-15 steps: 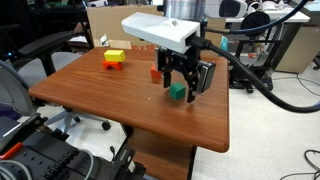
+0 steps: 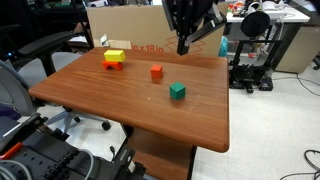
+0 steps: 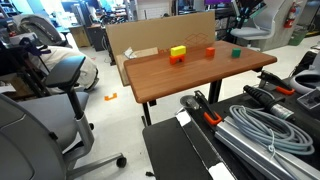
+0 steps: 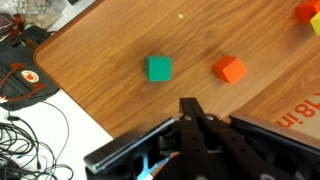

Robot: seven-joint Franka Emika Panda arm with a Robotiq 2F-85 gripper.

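Note:
A green block [image 2: 177, 91] rests on the wooden table, also seen in the wrist view as a green square [image 4: 159, 68]. An orange-red block [image 2: 156, 71] lies a little behind it, with a gap between the two. Farther left, a yellow block [image 2: 115, 56] sits on top of red pieces [image 2: 113, 66]. My gripper [image 2: 183, 46] hangs well above the table, higher than the green block and apart from everything. Its fingertips are close together at the bottom of the wrist view; the gripper is shut and nothing shows between them.
A cardboard panel [image 3: 170, 35] stands along the table's back edge. The near part of the wooden tabletop [image 2: 110, 95] is bare. An office chair [image 3: 65, 110] stands beyond the table's left side, and cables lie on the floor to the right.
My gripper has risen from close by the green block to high above the table. The green block has stayed in place on the tabletop.

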